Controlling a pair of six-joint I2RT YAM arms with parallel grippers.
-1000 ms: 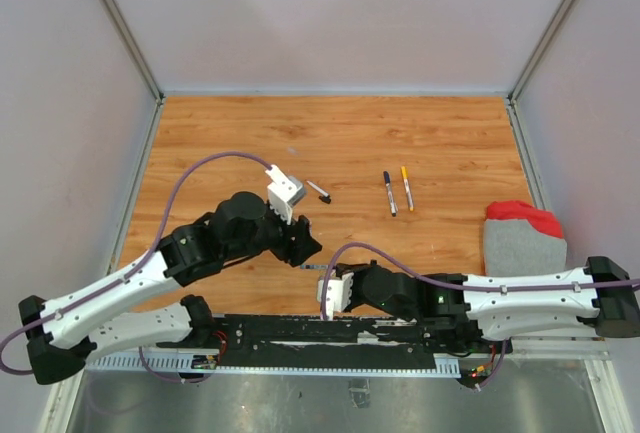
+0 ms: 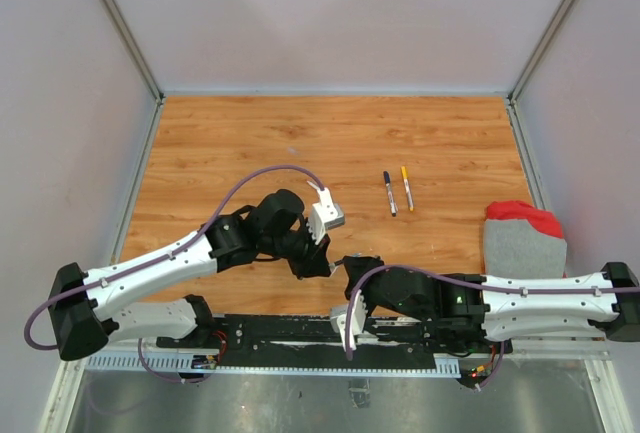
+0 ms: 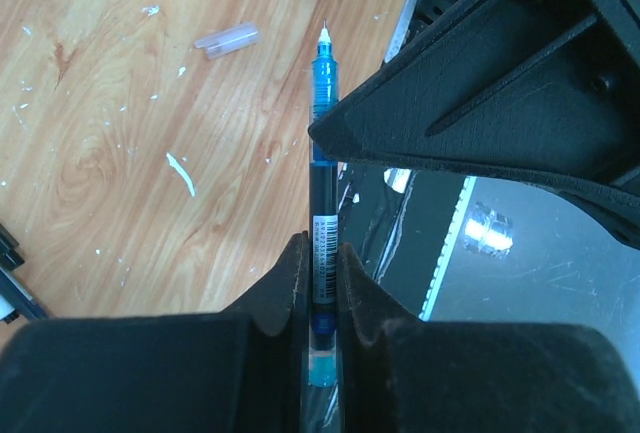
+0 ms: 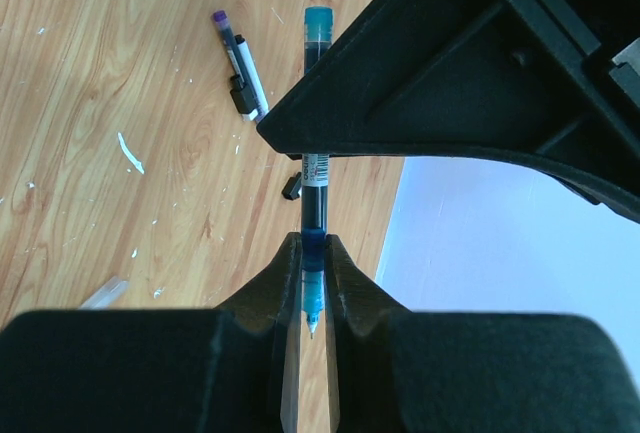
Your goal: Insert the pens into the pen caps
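Observation:
One blue pen (image 3: 325,193) with a bare point is held by both my grippers at once. In the left wrist view, my left gripper is shut on the barcode part of the barrel, and the pen's point faces up. My right gripper grips it nearer the point, which faces down in the right wrist view, with the flat blue end up. From above, both grippers meet front of centre, the left (image 2: 330,267) beside the right (image 2: 350,263). A clear cap (image 3: 227,40) lies loose on the wooden table.
Two markers, one dark (image 2: 390,194) and one yellow (image 2: 407,189), lie right of centre. A grey and red cloth (image 2: 525,238) is at the right edge. White scraps (image 3: 181,173) dot the table. The back quarter of the tabletop is clear.
My left gripper has moved right and slightly nearer, meeting the right one. The right gripper has shifted a little right and turned. The left arm now covers most of the white marker behind it.

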